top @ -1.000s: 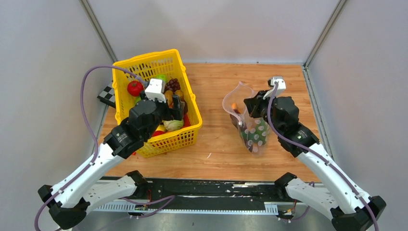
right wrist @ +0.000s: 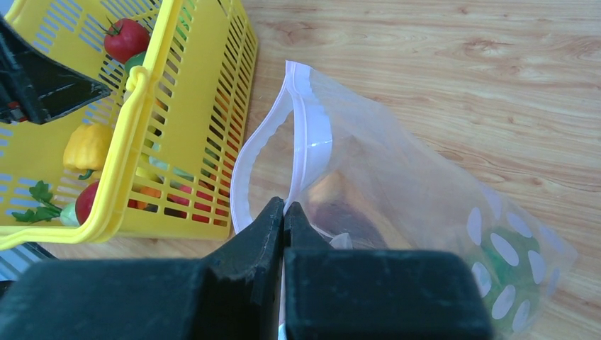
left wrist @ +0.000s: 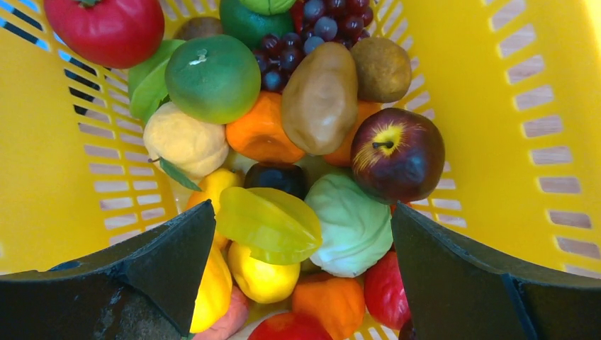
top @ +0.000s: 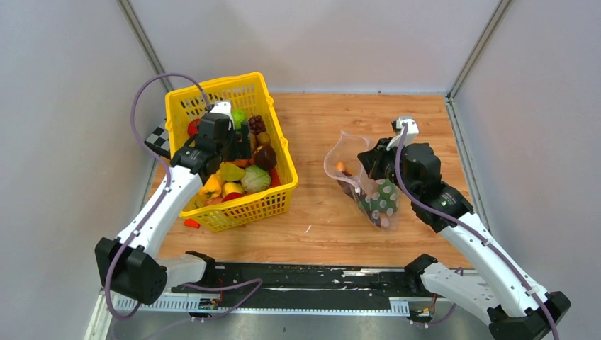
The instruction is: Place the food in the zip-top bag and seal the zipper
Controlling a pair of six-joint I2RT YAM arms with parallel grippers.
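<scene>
A clear zip top bag with white dots stands on the table, its mouth open toward the basket. Through its film some food shows, including something orange and a brown piece. My right gripper is shut on the bag's rim at the zipper edge. Above the yellow basket my left gripper is open, nothing between its fingers. Below it in the left wrist view lie a yellow star fruit, a green cabbage and a dark red apple.
More food fills the basket, among it a tomato, grapes, a brown kiwi-like fruit and a green citrus. The basket's walls rise around the left gripper. Bare table separates basket and bag.
My left arm has shifted over the basket, its gripper moving slightly left and the forearm swinging inward. The bag's mouth has moved a little left and down; the right arm barely differs.
</scene>
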